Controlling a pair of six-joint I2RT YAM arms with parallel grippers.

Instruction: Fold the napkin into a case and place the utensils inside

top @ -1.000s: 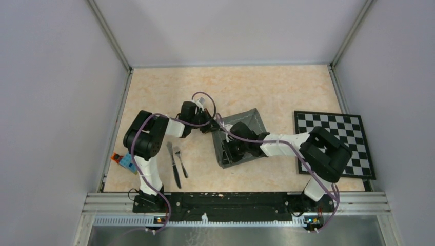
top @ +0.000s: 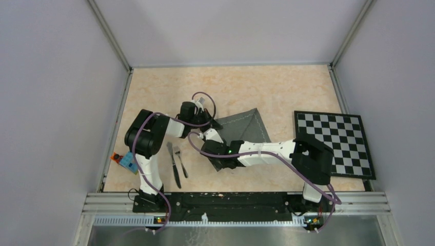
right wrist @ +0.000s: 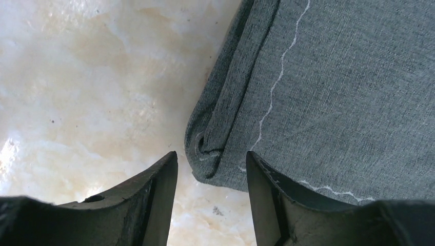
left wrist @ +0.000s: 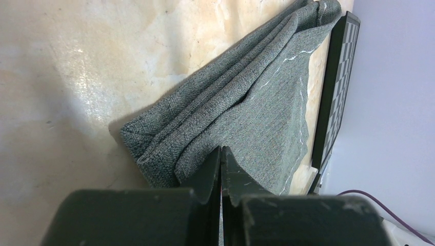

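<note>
The grey napkin lies on the table in the middle, with rolled, layered folds along one edge. In the left wrist view, the napkin has its thick folded edge running up to the far right. My left gripper is shut, its tips at the napkin's surface by that folded edge; no cloth shows between them. My right gripper is open, with its fingers apart on either side of a folded corner of the napkin. A knife and a fork lie side by side left of the napkin.
A checkered board lies at the right of the table. A small blue and orange object sits near the left edge. The far strip of the table is clear. Both arms come close together over the napkin's left side.
My right arm has swung left across the napkin, its gripper now over the near-left corner. The left arm, the knife and the fork have stayed where they were.
</note>
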